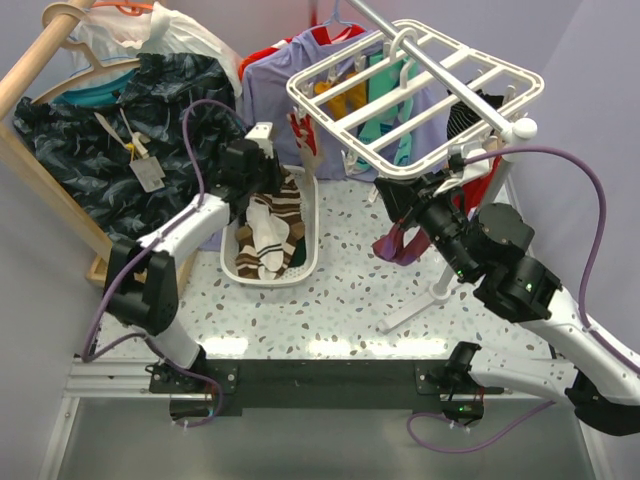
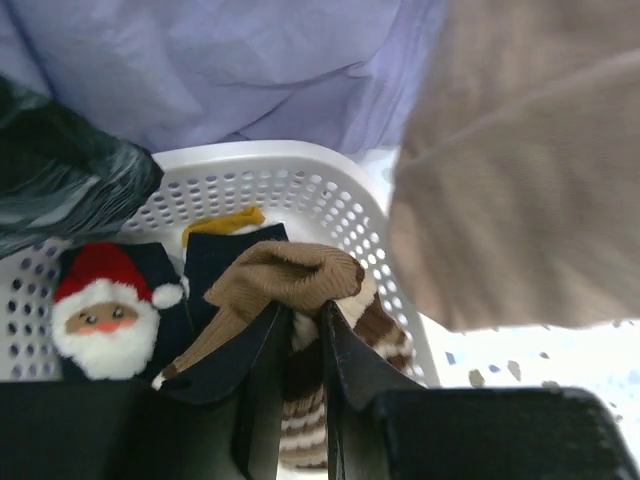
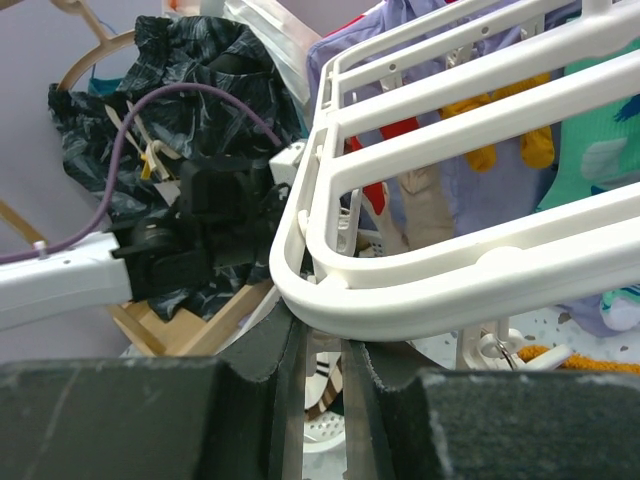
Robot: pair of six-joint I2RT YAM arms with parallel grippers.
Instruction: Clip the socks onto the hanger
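Observation:
The white clip hanger (image 1: 420, 95) hangs at upper right, several socks clipped beneath it. At its near corner my right gripper is shut on the hanger's rim; the exact contact is hidden below. Over the white basket (image 1: 315, 235) is my left gripper, pointing down. A brown striped sock (image 2: 290, 265) lies bunched at and between its slightly parted fingers; whether they grip it is unclear. A white sock (image 1: 268, 235) and other striped socks lie in the basket. A Santa sock (image 2: 105, 310) shows in the left wrist view.
A beige and red sock (image 1: 303, 135) hangs close to the left gripper, beside the basket's far edge. Dark leaf-patterned clothing (image 1: 110, 150) on a wooden rack stands left, near the left arm. The speckled tabletop (image 1: 350, 260) shows right of the basket, with a white stand leg resting on it.

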